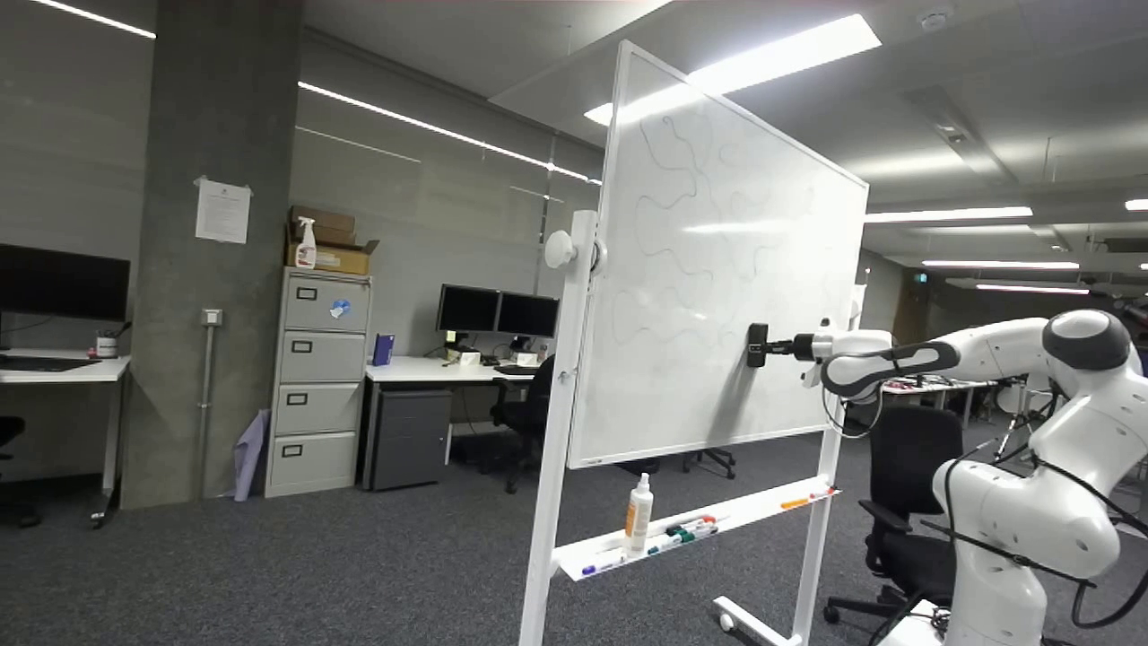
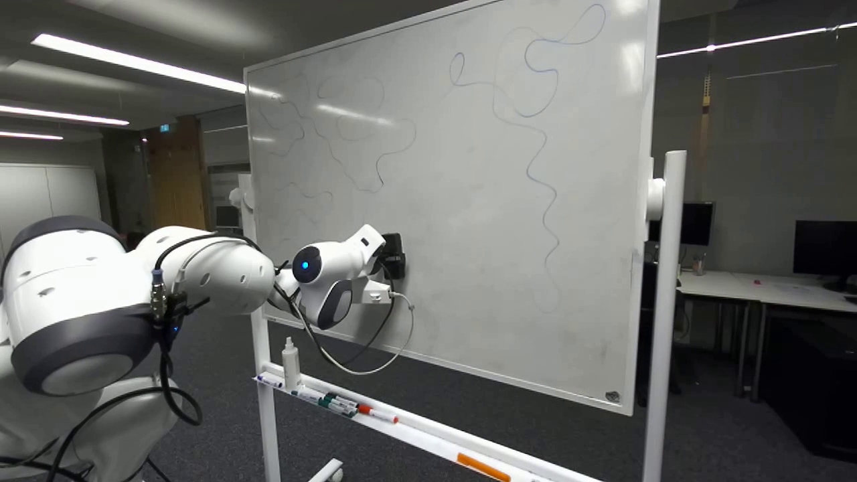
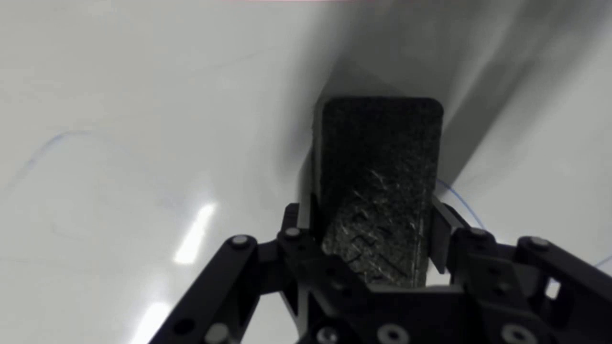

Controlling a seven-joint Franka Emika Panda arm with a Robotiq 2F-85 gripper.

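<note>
A black block-shaped eraser (image 3: 378, 155) sits between the fingers of my gripper, which is shut on it. In exterior view 1 the eraser (image 1: 758, 345) stands upright at the whiteboard (image 1: 689, 398), low and right of its middle. From the other side, exterior view 2 has the eraser (image 2: 393, 256) partly behind my white hand. Whether it presses on the board or hangs just off it, I cannot tell. Thin wavy pen lines (image 2: 548, 193) run over the board, and a blue line (image 3: 463, 203) passes close beside the eraser in the wrist view.
The ledge (image 1: 764, 504) below the board carries a spray bottle (image 1: 639, 515), several markers (image 1: 689, 533) and an orange item (image 2: 483, 466). A cable (image 2: 410, 325) loops under my wrist. An office chair (image 1: 915, 463) stands close to the arm. The board's lower right half is unobstructed in exterior view 2.
</note>
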